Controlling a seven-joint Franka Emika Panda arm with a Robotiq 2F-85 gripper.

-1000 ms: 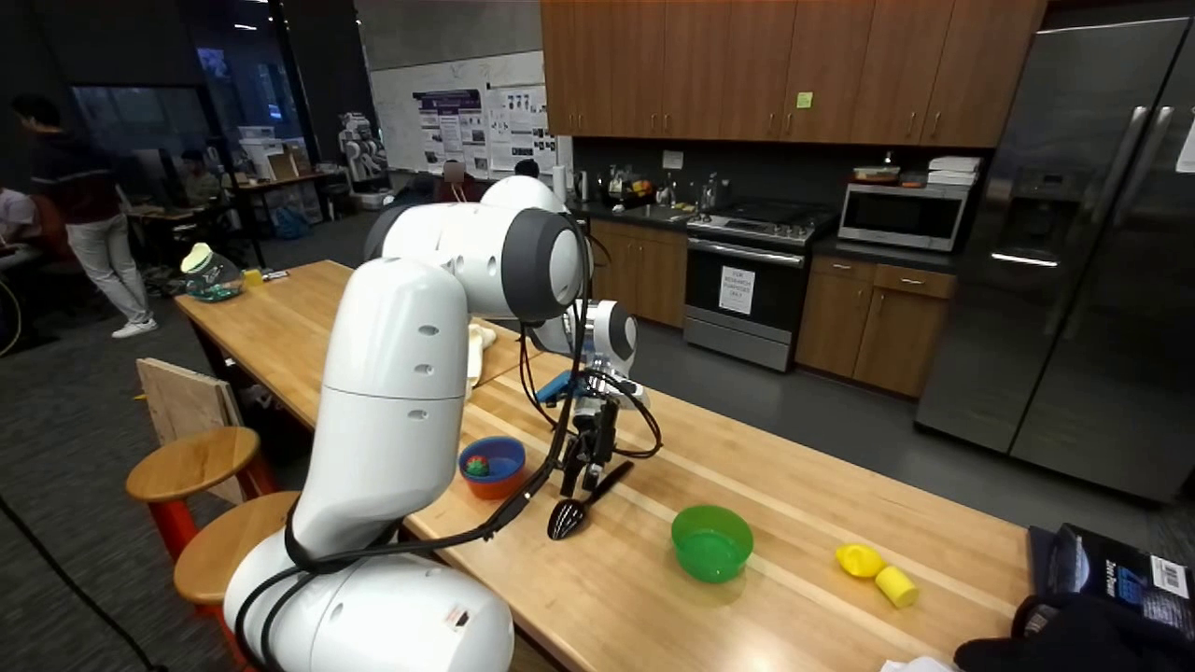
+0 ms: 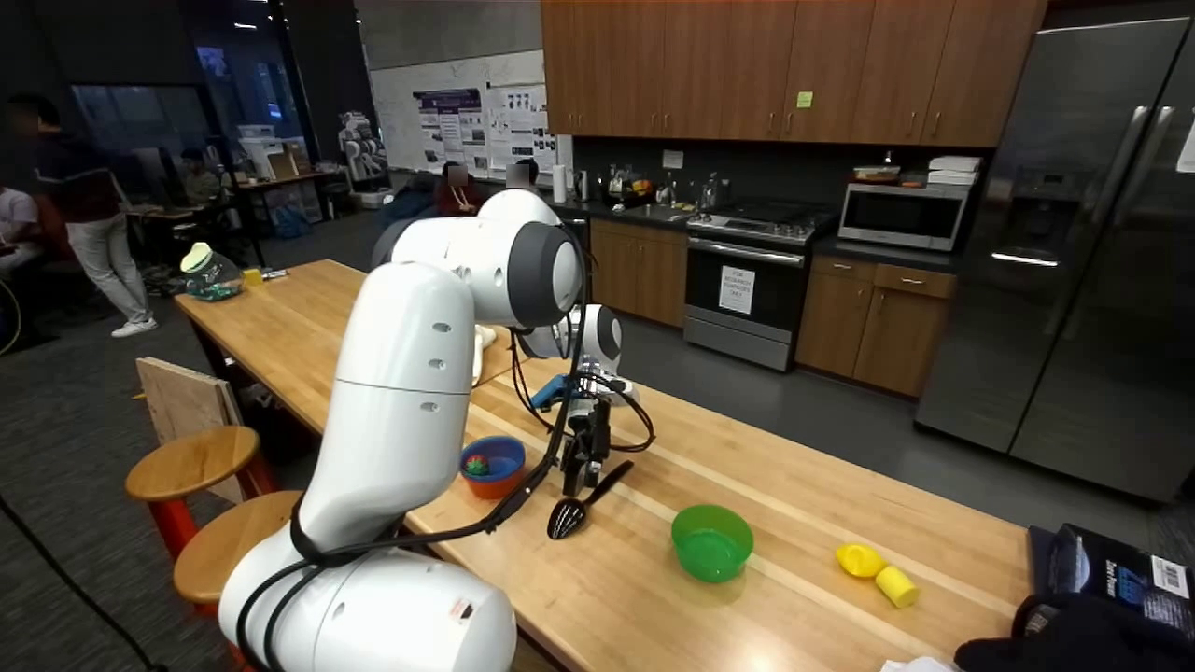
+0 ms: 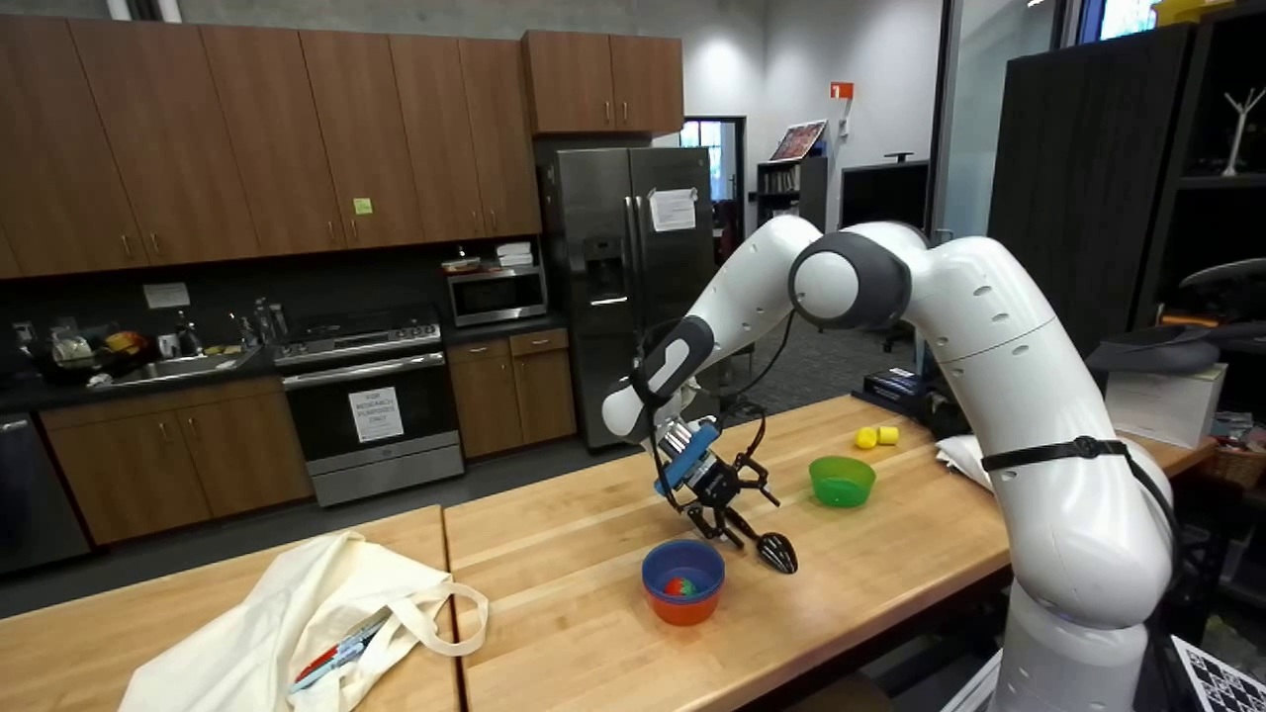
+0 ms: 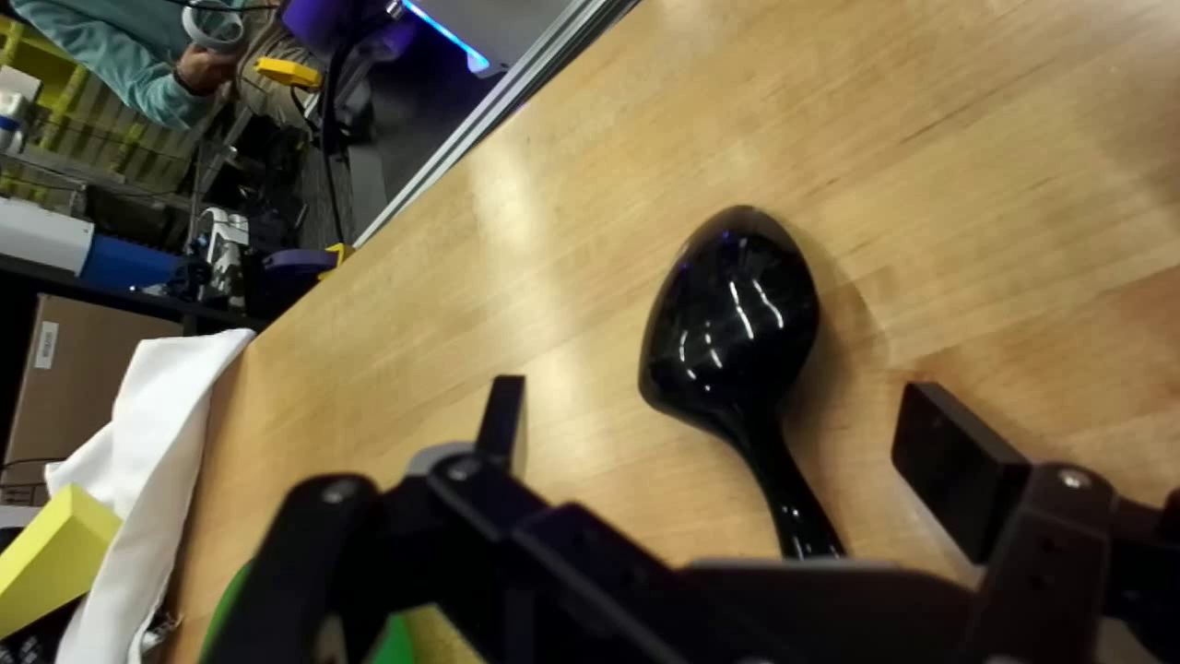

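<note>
A black spoon [image 2: 568, 517] lies flat on the wooden table, its handle slanting back toward the kitchen side. My gripper stands open over it; in the wrist view the spoon's bowl [image 4: 730, 315] shows beyond the fingertips, and its neck runs down between the two spread fingers. The handle's far part is hidden behind the gripper's body there. Nothing is held. From the second exterior view, the gripper [image 3: 742, 512] tilts down close to the spoon [image 3: 777, 553]; whether a finger touches it, I cannot tell.
A blue bowl [image 3: 682, 568], nested over an orange one, holds a strawberry near the gripper. A green bowl [image 2: 712, 543] and two yellow items [image 2: 860, 560] sit farther along the table. A cream cloth bag [image 3: 285, 629] lies on the adjoining table.
The arm has shifted slightly, bringing the gripper a little lower and to the left in the first exterior view. Spoon and bowls have stayed put.
</note>
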